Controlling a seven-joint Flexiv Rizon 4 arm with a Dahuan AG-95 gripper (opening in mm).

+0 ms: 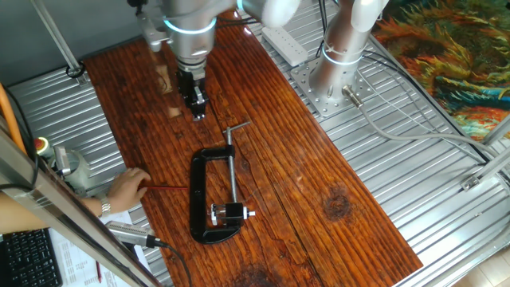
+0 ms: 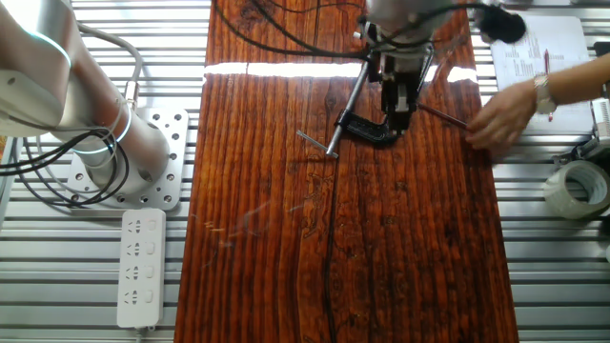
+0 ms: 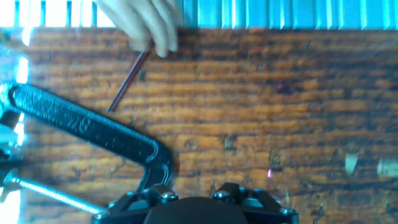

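A black C-clamp [image 1: 199, 187] with a silver screw lies flat near the middle of the wooden board. Part of its frame [image 3: 87, 127] fills the left of the wrist view. Beside the clamp, a thin dark red stick, perhaps a pencil [image 1: 167, 188], lies with a person's hand [image 1: 127, 190] at its outer end. My gripper [image 1: 198, 117] points down over the board, behind the clamp's handle end and apart from it. No object shows between its fingers; how far the fingers stand apart is unclear. In exterior view 2 the gripper overlaps part of the clamp.
Small pale reflections [image 1: 174, 112] lie on the board [image 1: 319, 239] near my gripper. A power strip [image 1: 284, 46] and a robot base [image 1: 328, 88] stand on the slatted metal table. The hand reaches over the board's edge. Much of the board is bare.
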